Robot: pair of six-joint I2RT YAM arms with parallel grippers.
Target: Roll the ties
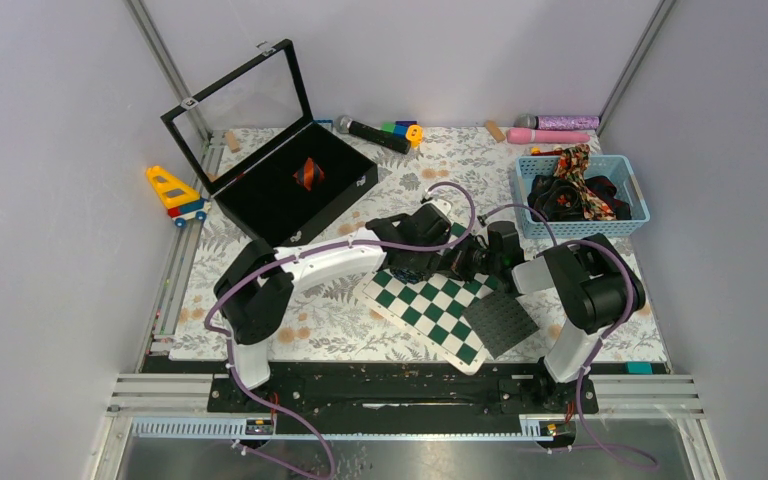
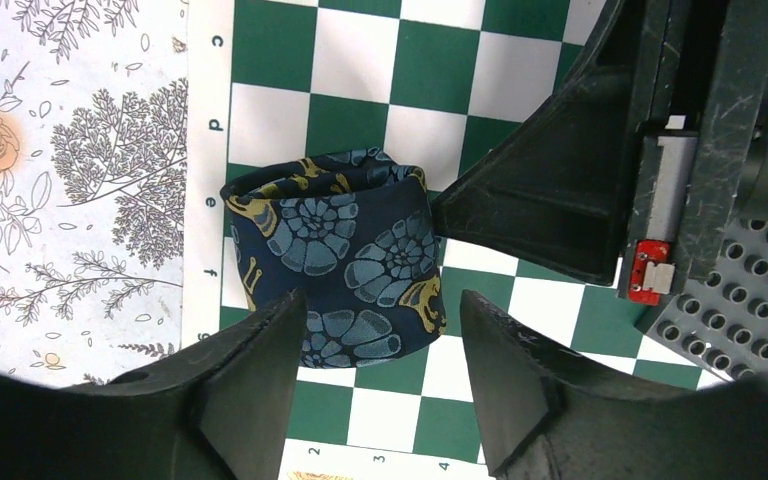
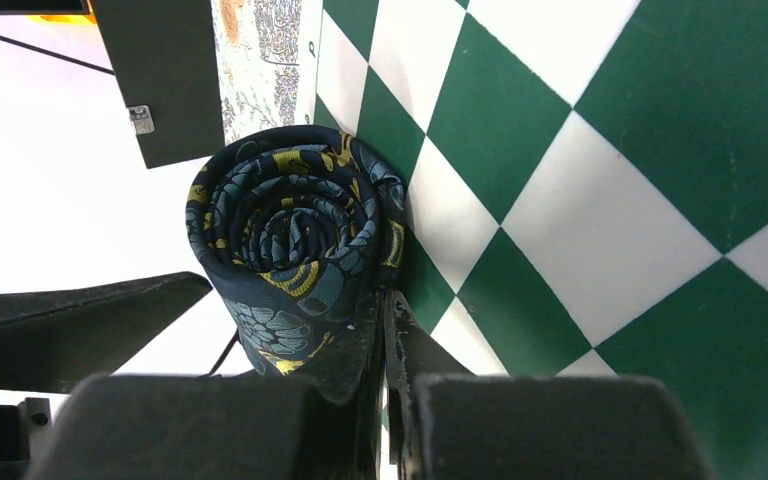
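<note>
A dark navy tie with blue flowers and yellow marks lies coiled into a roll (image 2: 345,262) on the green-and-white chessboard (image 2: 345,60). The right wrist view shows the spiral end of this roll (image 3: 290,225). In the left wrist view my left gripper stands open over the roll, a finger on either side of its lower part, my right gripper at the right. My right gripper is shut, its fingertips right beside the roll's lower side; nothing shows between them. An orange-and-dark striped rolled tie (image 1: 309,174) sits in the black box (image 1: 338,212).
A blue basket (image 1: 585,229) with bunched dark and patterned ties stands at the back right. The box's glass lid is raised. A grey studded plate (image 1: 500,323) overlaps the board's right side. Microphones (image 1: 373,134) lie along the back.
</note>
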